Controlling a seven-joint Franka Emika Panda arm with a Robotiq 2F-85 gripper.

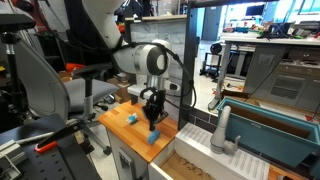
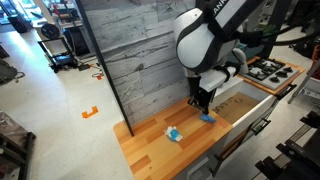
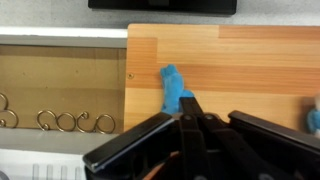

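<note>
A crumpled blue piece (image 3: 172,86), perhaps cloth, is seen over the wooden board (image 3: 235,75), partly hidden behind my gripper in the wrist view. The fingers are together, and nothing clearly shows between them. In exterior view 1, my gripper (image 1: 154,125) points down just above the blue piece (image 1: 154,137); whether they touch, I cannot tell. Exterior view 2 has the same blue piece (image 2: 208,118) at the drawer end of the board. A second, blue and white item (image 1: 132,119) lies farther left on the wood.
Beside the board is an open drawer (image 2: 238,105); several metal rings or hooks (image 3: 75,121) lie in its compartment. A teal toolbox (image 1: 262,125) stands on the right, with a grey cylinder (image 1: 222,130) near it. Bare wood surrounds the second item.
</note>
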